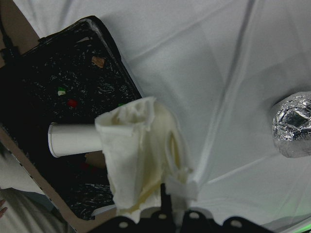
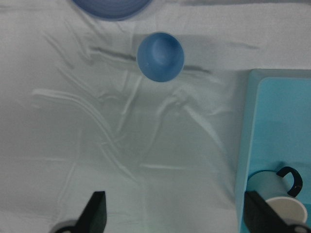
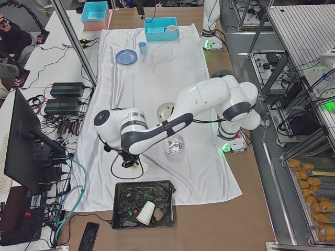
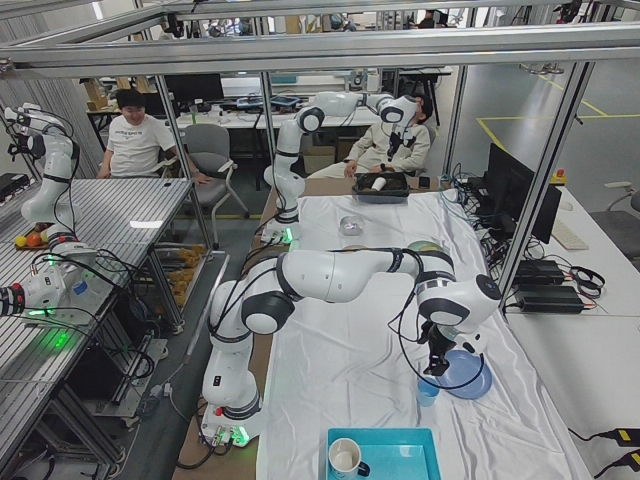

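My left gripper is shut on a crumpled cream-white item (image 1: 138,155), paper or cloth, hanging above the table beside the black lined bin (image 1: 73,97), which holds a white paper cup (image 1: 73,139). A crumpled foil bowl (image 1: 296,124) lies to its right. My right gripper stands open over the cloth, near a teal tray (image 2: 277,116) with a mug (image 2: 272,187) in it; a blue cup (image 2: 160,57) and a blue plate (image 2: 109,7) lie beyond.
The white tablecloth (image 3: 136,89) is largely clear between the items. A monitor (image 3: 31,151) and cables line one side. A cream bowl (image 3: 165,111) is partly behind the left arm.
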